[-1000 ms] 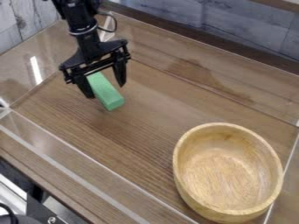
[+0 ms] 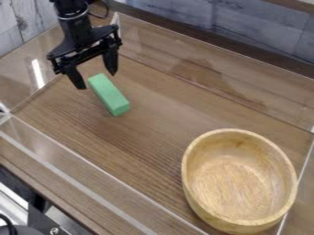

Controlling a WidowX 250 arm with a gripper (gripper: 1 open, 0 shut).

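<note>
A green rectangular bar (image 2: 108, 94) lies tilted on the wooden table (image 2: 135, 161), left of centre. My black gripper (image 2: 94, 71) is above and behind its upper end, reaching down from the top left with its two fingers spread open. I see nothing held between them.
A large pale tan bowl (image 2: 238, 179) sits at the lower right. The middle and upper right of the table are clear. The table's left edge runs close by the gripper, and dark cables show at the lower left corner.
My gripper has moved back and to the left, away from over the green bar, which now shows more fully. The bar looks about where it was.
</note>
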